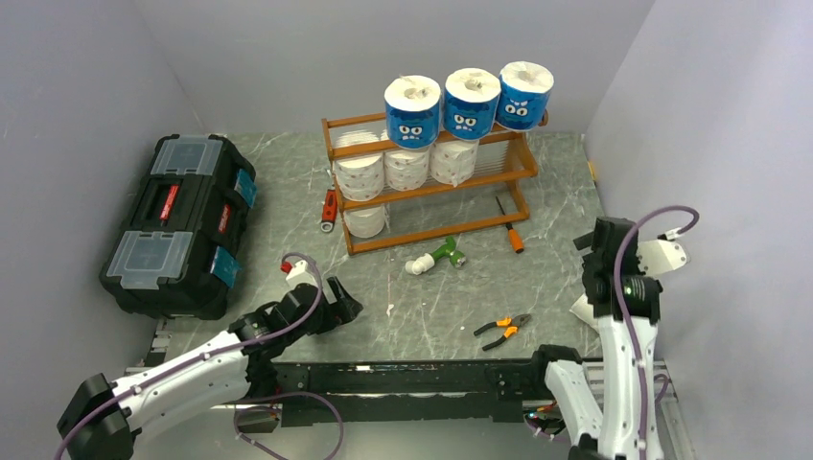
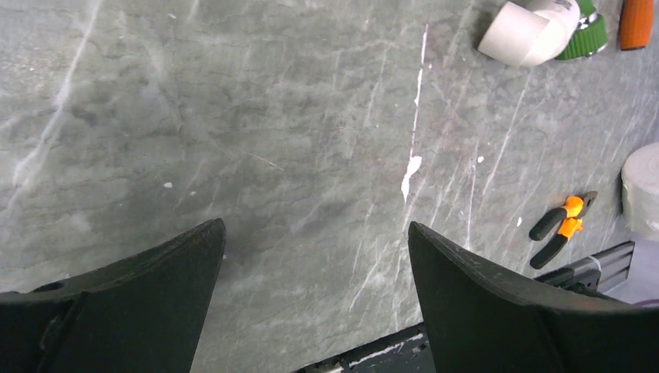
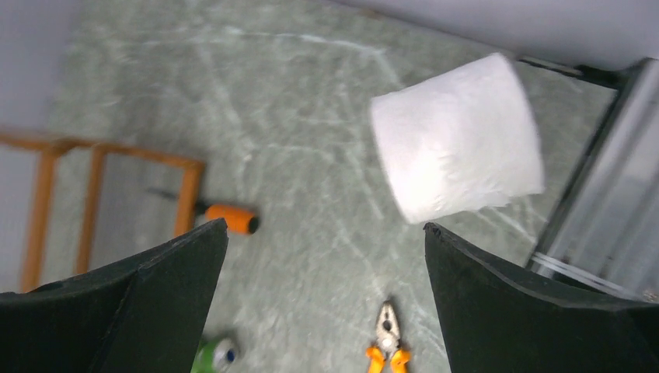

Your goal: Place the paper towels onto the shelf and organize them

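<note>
A wooden shelf [image 1: 436,235] stands at the back of the table. Three blue-wrapped rolls [image 1: 472,107] sit on its top, three white rolls [image 1: 406,171] on the middle tier, and one white roll [image 1: 364,222] at the left of the bottom tier. Another white roll [image 3: 458,140] lies on its side on the table at the right, mostly hidden by the right arm in the top view. Above and just short of it, my right gripper hangs open and empty. My left gripper is open over bare table at the front left.
A black toolbox [image 1: 180,225] stands at the left. Pliers [image 1: 502,330], a green-and-white fitting [image 1: 436,257], an orange screwdriver [image 1: 515,237] and a red tool [image 1: 329,210] lie on the table. The bottom tier's middle and right look empty.
</note>
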